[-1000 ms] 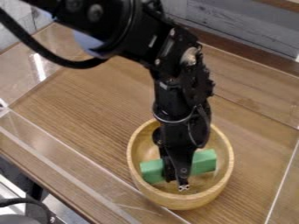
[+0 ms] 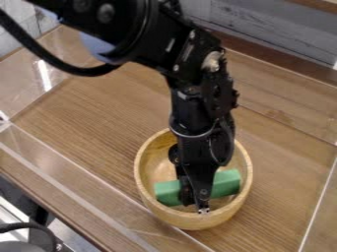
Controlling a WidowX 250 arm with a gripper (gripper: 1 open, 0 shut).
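Note:
My black gripper (image 2: 198, 202) reaches down from the top into a round, light wooden bowl (image 2: 153, 164) on the wooden table (image 2: 77, 116). It is shut on a green block (image 2: 226, 182) that lies across the inside of the bowl. Where its fingertips meet the block is partly hidden by the gripper itself.
A pale wall (image 2: 281, 39) runs along the back of the table. The table is clear to the left and right of the bowl. Black cables show beyond the lower-left edge.
The gripper, the green block and the bowl have shifted slightly left and up in the view.

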